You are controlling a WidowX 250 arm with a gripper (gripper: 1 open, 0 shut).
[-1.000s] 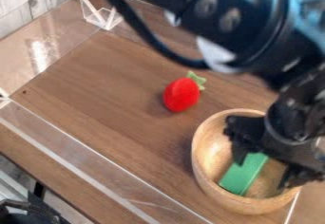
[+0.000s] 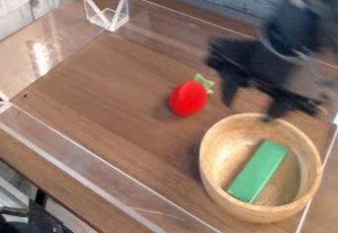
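A green block (image 2: pixel 258 170) lies inside a round wooden bowl (image 2: pixel 218 190) at the lower right of the table. A red strawberry with green leaves (image 2: pixel 189 99) rests on the wood to the upper left of the bowl. My dark gripper (image 2: pixel 254 97) is blurred at the upper right, above and behind the bowl and apart from the block, with nothing seen held in it; its fingers look spread.
The wooden table (image 2: pixel 106 109) is clear on the left, with clear strips along its edges. A clear angular plastic piece (image 2: pixel 109 16) stands at the back left.
My arm has lifted up and back from the bowl, leaving the green block inside it and uncovering the back of the table. The strawberry has not moved.
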